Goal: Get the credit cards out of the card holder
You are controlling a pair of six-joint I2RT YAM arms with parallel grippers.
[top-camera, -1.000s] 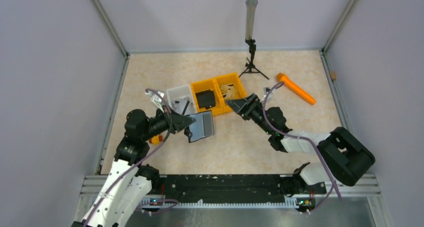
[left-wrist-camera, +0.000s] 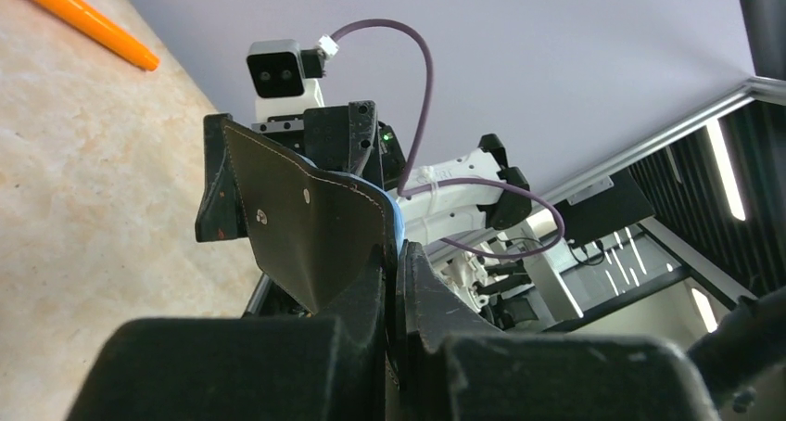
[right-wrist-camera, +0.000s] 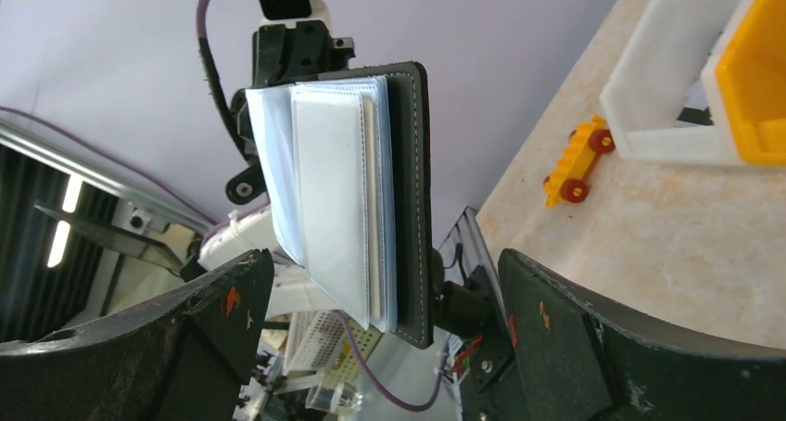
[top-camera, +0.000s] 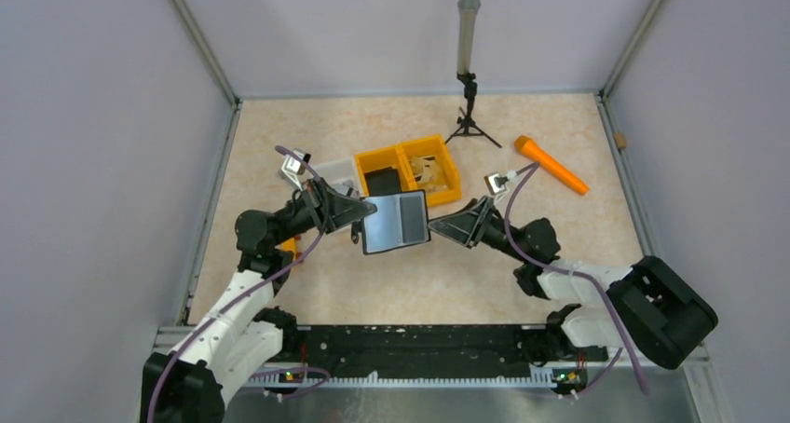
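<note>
The card holder [top-camera: 391,222], dark leather with pale-blue inside and clear sleeves, hangs open in mid-air, my left gripper [top-camera: 363,209] shut on its edge. In the left wrist view its dark cover [left-wrist-camera: 306,226] rises from between the shut fingers. The right wrist view shows its sleeves [right-wrist-camera: 329,198] face-on, with white card-like layers at the edge; individual cards cannot be told apart. My right gripper [top-camera: 436,225] stands open beside the holder's free edge, its two fingers low in the right wrist view, nothing visibly gripped.
Orange bins [top-camera: 449,171] and a white bin [top-camera: 326,171] sit behind the holder. An orange microphone-shaped object [top-camera: 554,167] lies back right, beside a black tripod [top-camera: 469,120]. A yellow toy car [right-wrist-camera: 579,157] lies left. The front table is clear.
My left gripper has lifted the holder and moved it rightward. My right gripper has come down toward the front and now sits close to the holder's free edge.
</note>
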